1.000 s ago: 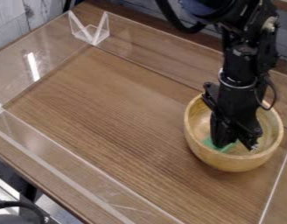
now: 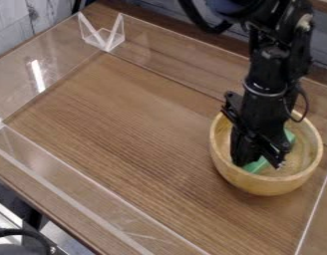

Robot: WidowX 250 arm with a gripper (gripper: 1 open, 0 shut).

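My gripper (image 2: 249,149) reaches down into a pale yellow bowl (image 2: 259,179) at the right side of the table. Its fingertips are low inside the bowl, beside a green object (image 2: 275,151) that is largely hidden behind the black arm. The fingers look close together; whether anything is between them is hidden.
The wooden tabletop (image 2: 113,129) is clear across the middle and left. A clear wireframe-like holder (image 2: 103,33) stands at the back left. Cables lie at the lower left edge.
The gripper has shifted slightly left within the bowl, and more of the green object now shows to the right of the fingers.
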